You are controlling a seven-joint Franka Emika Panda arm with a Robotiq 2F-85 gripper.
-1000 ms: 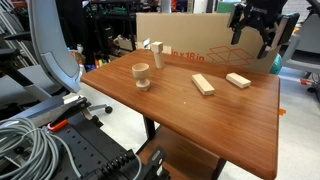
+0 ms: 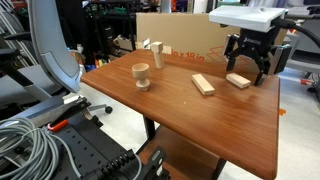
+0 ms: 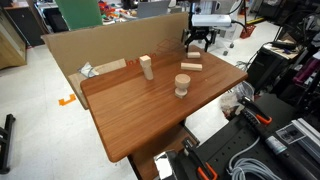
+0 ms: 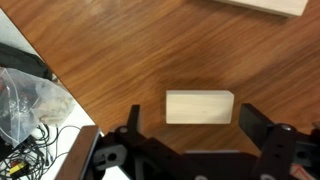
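A small pale wooden block lies flat on the brown table, seen in the wrist view between the two fingers. My gripper is open around the line of that block, its black fingers standing left and right with nothing held. In the first exterior view the gripper hangs just over the block, low to the table. Whether the fingertips reach down beside the block's sides is hard to tell. Another pale block lies flat nearby, toward the table's middle.
A round wooden cup-like piece and an upright pale block stand on the left part of the table. Cardboard panels rise behind the far edge. The table's near right part is clear.
The gripper has come down from above the table's far right to just over the pale block. It stays open, and the objects on the table have not moved.
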